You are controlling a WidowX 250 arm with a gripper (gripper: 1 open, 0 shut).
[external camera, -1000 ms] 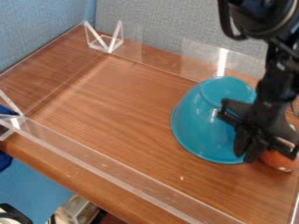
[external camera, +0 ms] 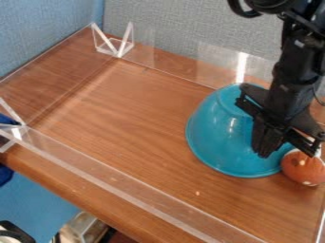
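A teal bowl lies upside down on the wooden table at the right. My black gripper is shut at the bowl's right side, its tips low in front of it, with nothing clearly between them. An orange-red round object, like an onion, rests just right of the bowl, below the gripper.
Clear plastic walls border the wooden table, with brackets at the back left and left edge. The table's left and middle are clear. A textured grey wall stands behind.
Since a second ago my gripper has risen a little, showing more of the orange object. Little differs from a second ago.
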